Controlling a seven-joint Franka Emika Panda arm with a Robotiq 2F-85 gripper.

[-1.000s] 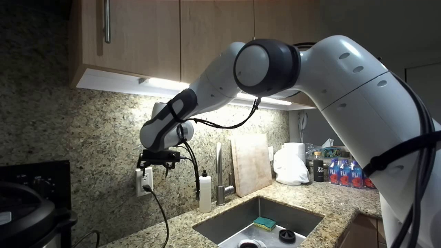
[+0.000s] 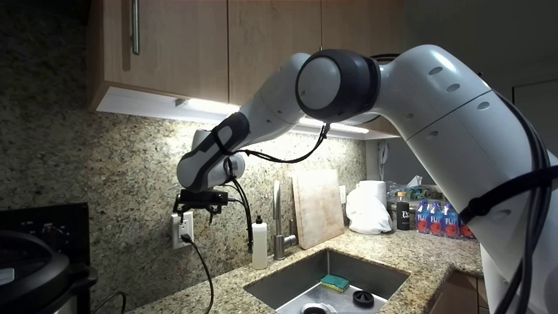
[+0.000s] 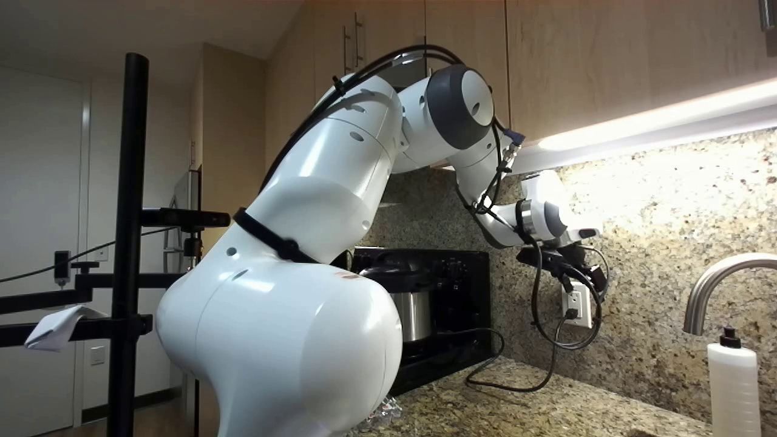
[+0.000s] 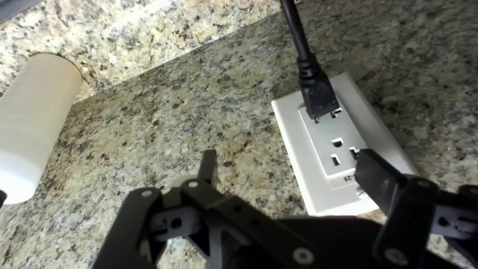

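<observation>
My gripper is open, its two fingers wide apart and nothing between them. In the wrist view the white outlet plate (image 4: 291, 134) on the granite wall lies beyond the fingers, with the right fingertip (image 4: 374, 175) overlapping its edge. A black plug (image 4: 319, 92) sits in one socket; the other socket, at the gripper's side, is empty. From the plug a black cord (image 2: 205, 267) hangs down to the counter. Exterior view 1 shows the gripper near the wall just above the plug. Whether a finger touches the plate, I cannot tell.
A white bottle (image 2: 259, 245) and a faucet (image 2: 278, 225) stand to the right, beside the sink (image 2: 342, 266) holding a sponge (image 2: 335, 282). A pressure cooker (image 3: 411, 313) stands on the other side. Cabinets (image 2: 172, 47) hang above the arm.
</observation>
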